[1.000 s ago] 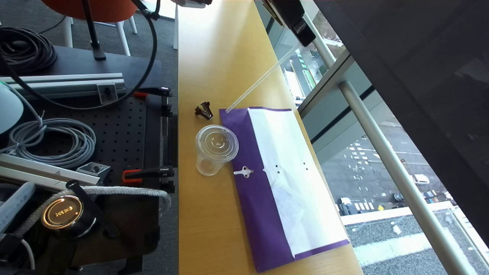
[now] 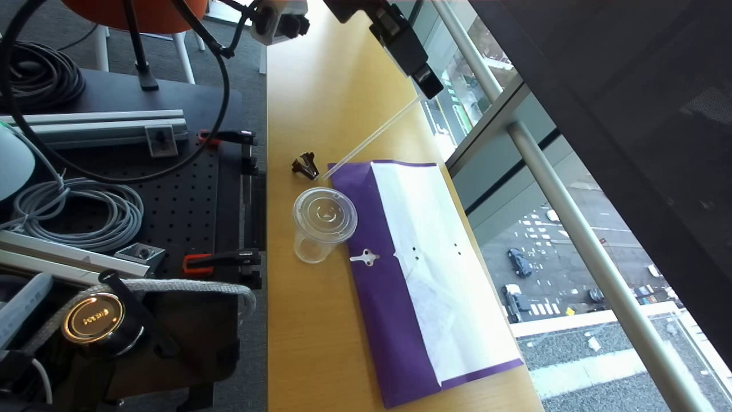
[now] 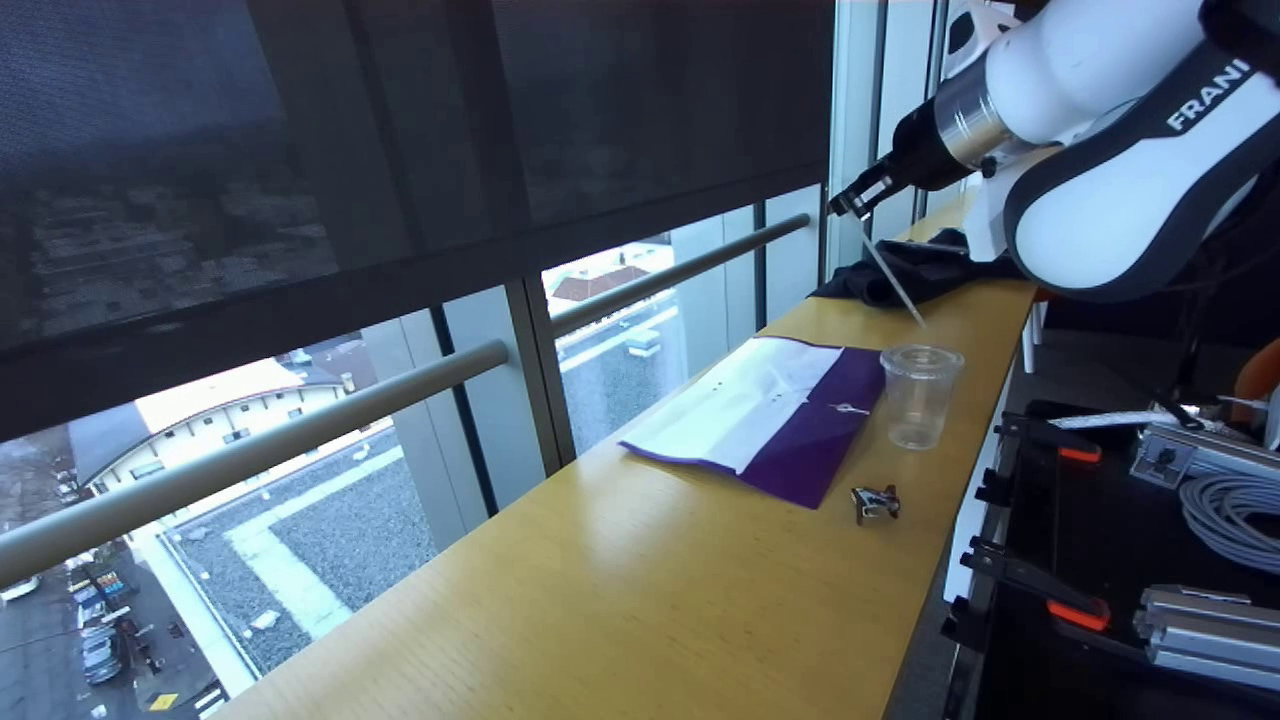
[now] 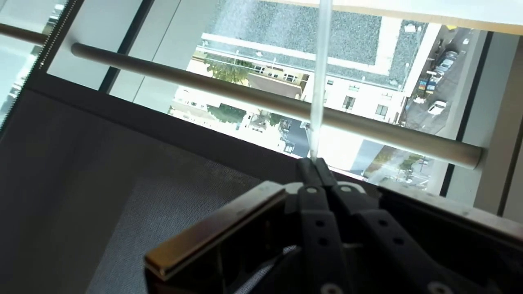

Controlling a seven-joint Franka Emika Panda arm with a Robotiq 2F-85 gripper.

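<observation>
A thin clear straw [image 4: 319, 83] runs out from between the pressed-together fingertips of my gripper, which is shut on one end of it. From my gripper [image 2: 429, 86] the straw [image 2: 374, 134] slants down, its free end pointing toward the lidded clear plastic cup [image 2: 325, 216]. The other exterior view shows the straw [image 3: 894, 283] with its lower tip above and behind the cup [image 3: 920, 396], apart from the lid, and my gripper [image 3: 847, 206] high over the table's far part. The cup stands upright. It is out of sight in the wrist view.
A purple and white folder [image 2: 439, 274] lies flat beside the cup. Close by sits a small dark staple remover [image 2: 306, 165]. The window rail [image 2: 583, 220] borders one side of the wooden table [image 2: 312, 343]; dark cloth [image 3: 912, 266] lies at its far end.
In exterior view 1, my gripper has moved left and down, away from the window. The straw's free end has come closer to the cup, which has stayed still.
</observation>
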